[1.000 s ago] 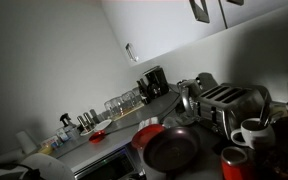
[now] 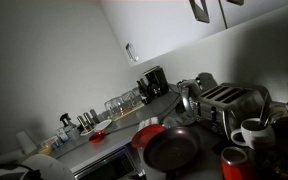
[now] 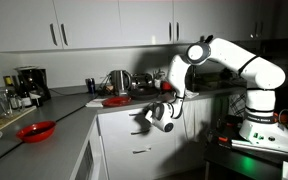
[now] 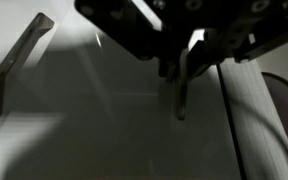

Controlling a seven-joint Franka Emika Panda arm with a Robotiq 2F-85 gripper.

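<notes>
Low in front of the white drawers is my gripper, under the counter's edge. In the wrist view the gripper is shut at the grey, shaded drawer front. A narrow bar, apparently a drawer handle, is held at its fingers; darkness hides most of the grip. Another dark handle shows at the left, apart from the gripper. A black gap runs beside the drawer front.
On the counter stand a dark frying pan, a red plate, a toaster, a white mug and a red can. A red bowl sits on the left counter. Open floor lies before the drawers.
</notes>
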